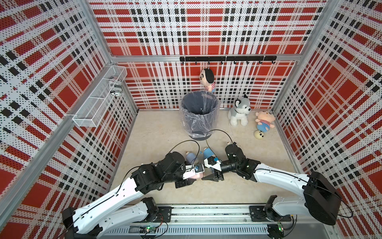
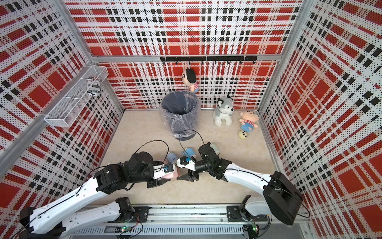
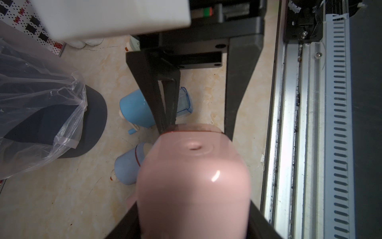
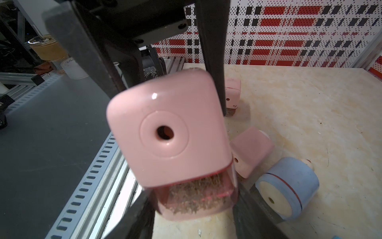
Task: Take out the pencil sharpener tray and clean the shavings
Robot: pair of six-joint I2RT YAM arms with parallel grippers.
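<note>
A pink pencil sharpener (image 3: 193, 179) is held in the air, with my left gripper (image 1: 195, 175) shut on its body. In the right wrist view, its clear tray (image 4: 197, 199) sits at the bottom of the body, full of brown shavings. My right gripper (image 1: 205, 169) faces the left one, its fingers (image 3: 238, 87) on either side of the tray end. It looks part open; whether its fingertips touch the tray I cannot tell. The trash bin (image 1: 199, 113), lined with a clear bag, stands behind the arms.
Other sharpeners rest on the table: a light blue one (image 3: 137, 107), a bluish-grey one (image 4: 288, 187) and pink ones (image 4: 251, 151). Plush toys (image 1: 240, 111) sit at the back right. A wire basket (image 1: 93, 107) hangs on the left wall. The table's left side has a pink sharpener on it, by the left arm.
</note>
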